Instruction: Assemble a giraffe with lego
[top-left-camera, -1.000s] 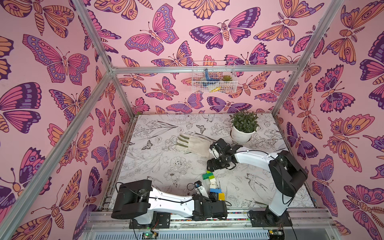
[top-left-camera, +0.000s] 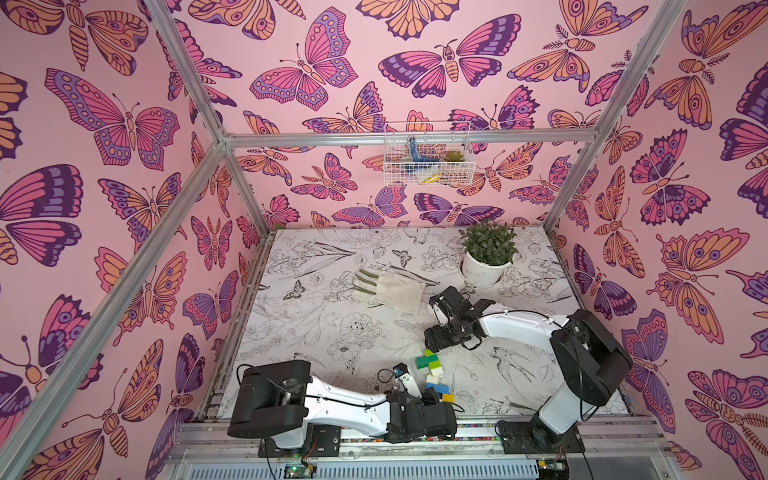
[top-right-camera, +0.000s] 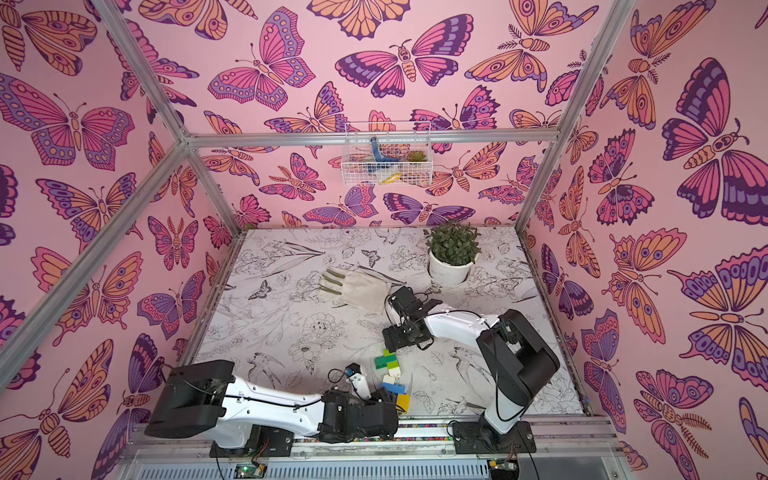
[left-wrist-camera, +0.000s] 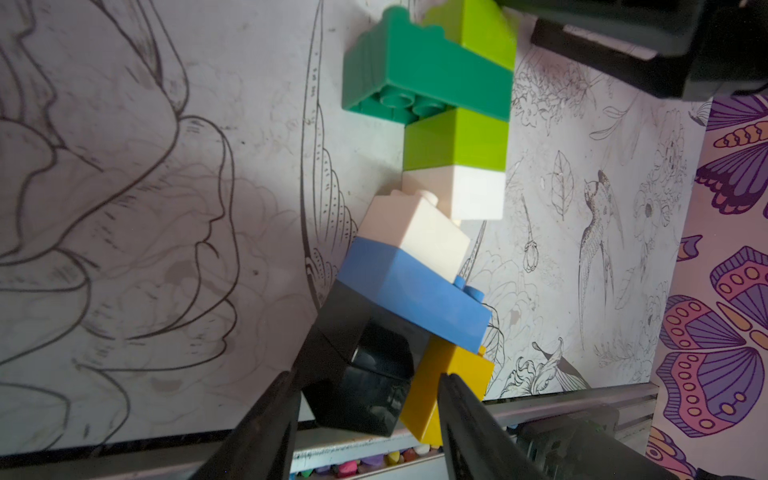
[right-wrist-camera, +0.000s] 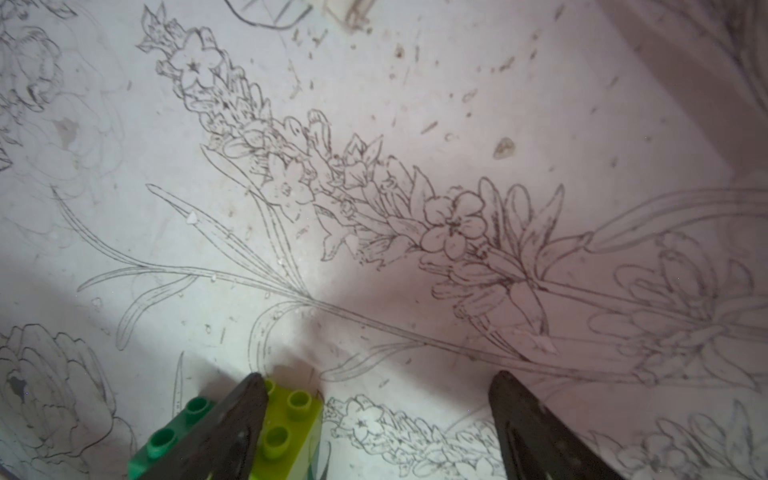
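A jointed line of bricks lies on the table: lime and dark green at the far end, lime and white below, then white, blue, black and yellow. The line bends between the two white bricks, where studs show in a gap. My left gripper stands part open, its fingers either side of the black and yellow end; contact cannot be told. My right gripper is open by the far end, the lime brick close to its left finger.
A cream glove lies behind the right gripper. At the back right stands a potted plant. The table's left half is clear except for the cream glove. A metal rail runs along the front edge.
My right gripper has moved right and slightly toward the front. The bricks' far end shifted right and forward with it, and the line went from fairly straight to bent. My left arm moved slightly right.
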